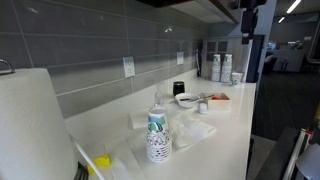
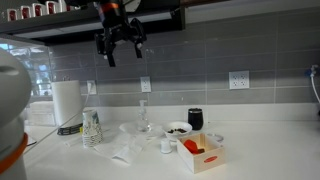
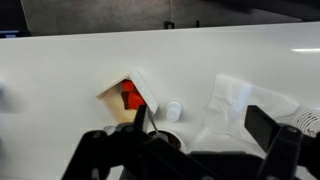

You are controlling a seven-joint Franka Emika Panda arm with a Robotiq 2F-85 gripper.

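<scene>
My gripper (image 2: 122,52) hangs high above the counter in exterior view 2, open with nothing between its fingers. In the wrist view the gripper looks down with its dark fingers spread wide. Below it lies a small wooden box (image 2: 202,158) holding a red item (image 3: 132,98). A small white cup (image 3: 174,109) stands beside the box. Behind them a white bowl (image 2: 178,130) has dark contents, partly hidden by the gripper in the wrist view. A stack of patterned paper cups (image 1: 158,137) stands apart from these.
Crumpled white material lies between the cups and box. A clear pump bottle (image 2: 143,113) and black tumbler (image 2: 195,117) stand near the tiled wall. A paper towel roll (image 1: 38,125) stands at one end. A shelf (image 2: 60,22) overhangs the counter. The counter's right side in exterior view 2 is clear.
</scene>
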